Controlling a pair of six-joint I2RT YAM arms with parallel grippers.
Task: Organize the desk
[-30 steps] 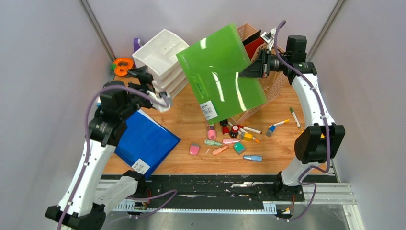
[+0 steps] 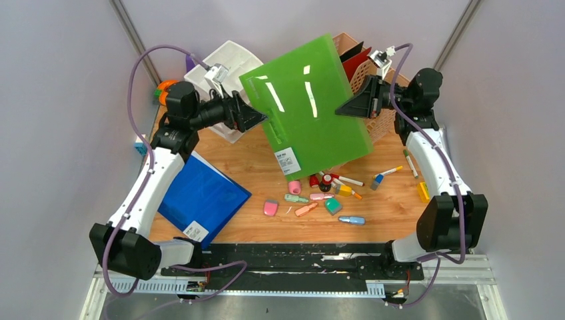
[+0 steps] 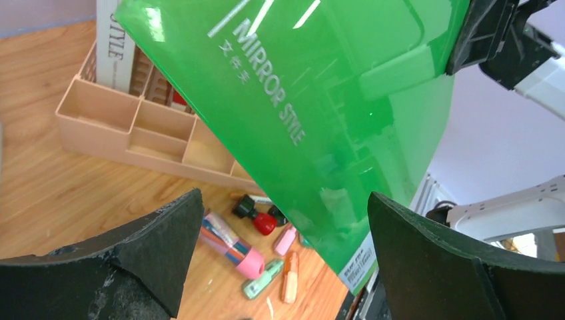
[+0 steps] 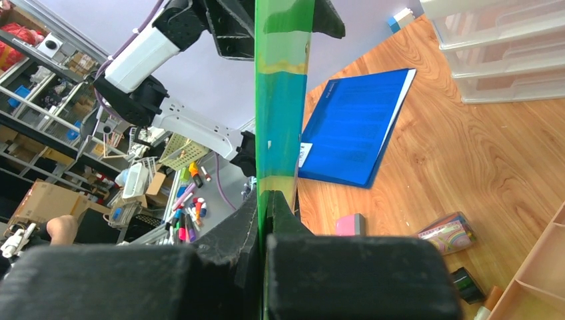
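Observation:
A green folder (image 2: 306, 93) is held up over the desk by my right gripper (image 2: 343, 109), shut on its right edge; in the right wrist view the folder (image 4: 280, 100) stands edge-on between the fingers. My left gripper (image 2: 260, 117) is open beside the folder's left edge; in the left wrist view the folder (image 3: 313, 133) lies ahead between and beyond its fingers. A blue folder (image 2: 193, 193) lies flat at the left. Loose markers, small bottles and erasers, among them a pink eraser (image 2: 270, 208), lie on the wooden desk below.
A white drawer unit (image 2: 220, 73) stands at the back left, and a peach mesh basket (image 2: 380, 120) with dark and red items at the back right, partly behind the green folder. Bare wood (image 2: 253, 227) shows at the front centre.
My left gripper has swung rightward to the green folder's left edge. The right arm has shifted slightly toward the front and right, with the folder tilting a little.

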